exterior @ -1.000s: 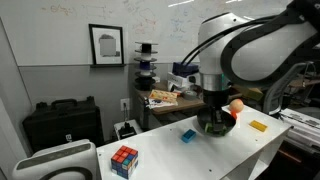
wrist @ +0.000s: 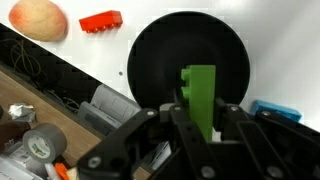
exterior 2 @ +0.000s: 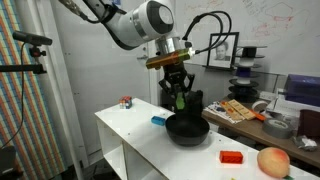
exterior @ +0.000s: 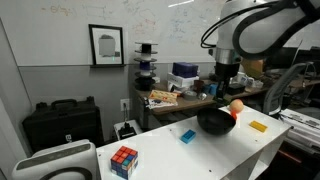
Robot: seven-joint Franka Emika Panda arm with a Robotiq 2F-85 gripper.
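A green block stands out between the fingers of my gripper, which is shut on it. In exterior view 2 the gripper points down and holds the block above the black bowl. The bowl lies below the block in the wrist view, and no object shows in its visible part. Exterior view 1 shows the bowl on the white table, under and left of the gripper.
Near the bowl lie a blue block, a red block and a peach-like fruit. A yellow block is to the right, a Rubik's cube at the near left. White table is clear between cube and bowl except for the blue block.
The arm has risen and shifted right in exterior view 1, from low in the bowl to above it. Bowl and loose blocks look unmoved.
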